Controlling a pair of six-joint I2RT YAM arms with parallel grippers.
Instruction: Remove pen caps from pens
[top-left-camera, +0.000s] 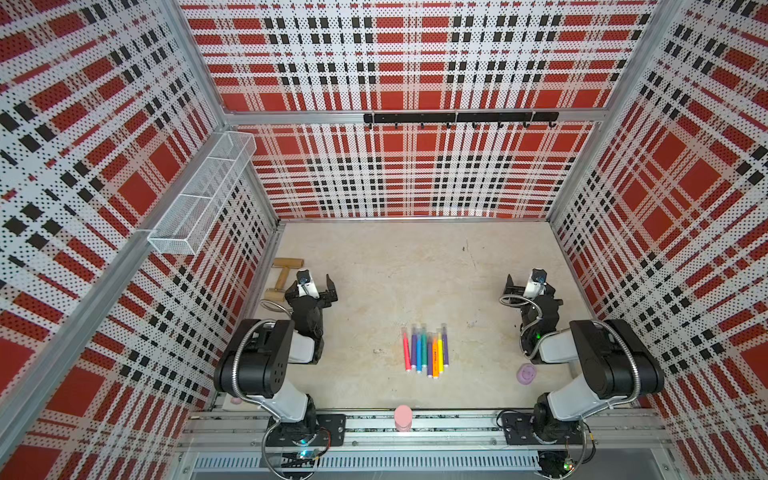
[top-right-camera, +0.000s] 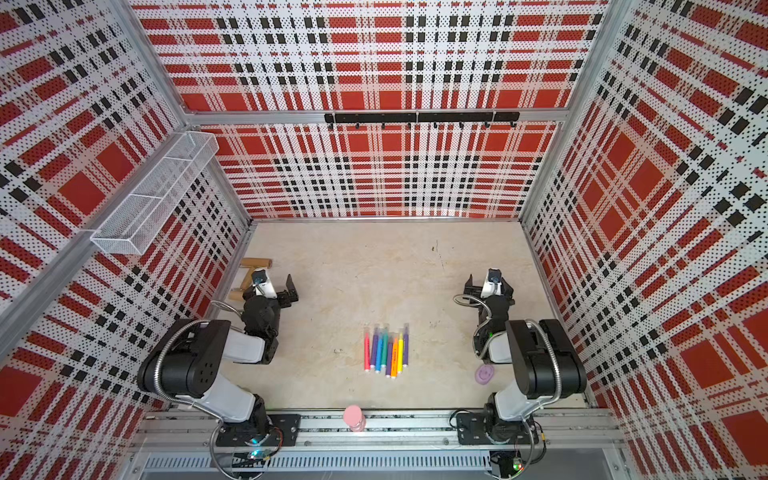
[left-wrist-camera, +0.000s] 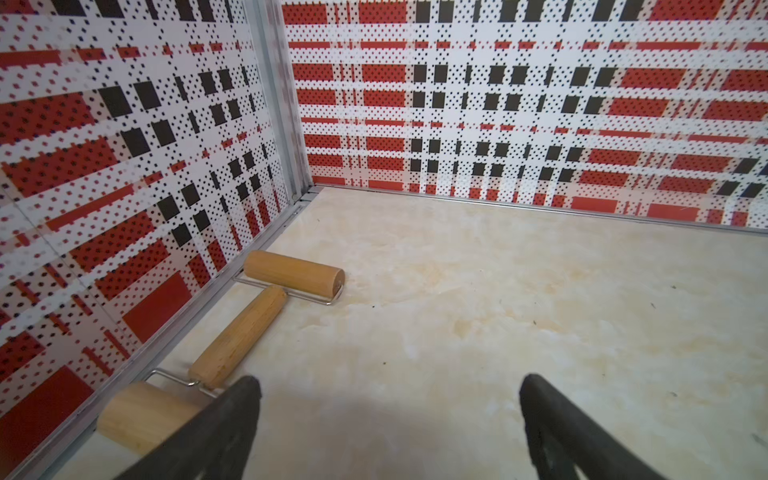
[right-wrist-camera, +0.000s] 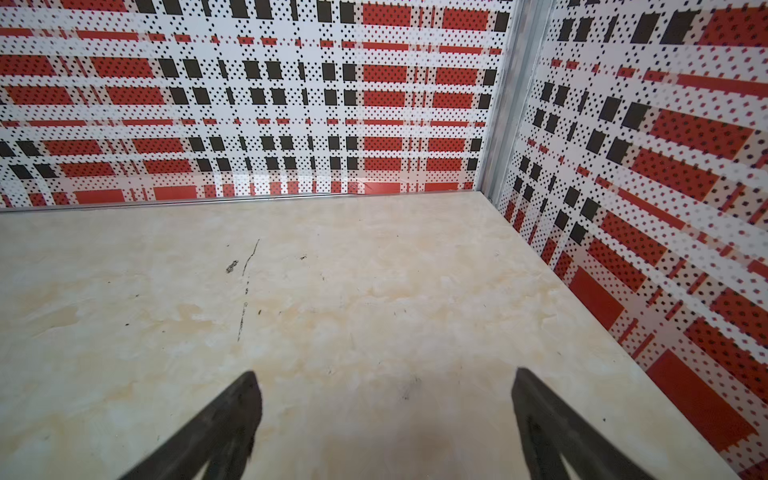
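Several coloured pens lie side by side on the table in front of the middle, pointing away from me; among them are a red pen (top-left-camera: 406, 352), a yellow pen (top-left-camera: 440, 354) and an orange pen (top-right-camera: 393, 361). Their far ends look paler and see-through, like caps, while the near ends are white. To the left of the row, my left gripper is open and empty, facing the back wall. My right gripper stands off to the right of the pens, likewise open over bare table. Neither wrist view has a pen in it.
A wooden double roller (left-wrist-camera: 240, 336) lies along the left wall. A purple round piece (top-left-camera: 525, 373) sits near the right arm, and a pink cylinder (top-left-camera: 403, 417) stands at the front rail. A white wire basket (top-right-camera: 156, 192) hangs at left. Mid-table and back are clear.
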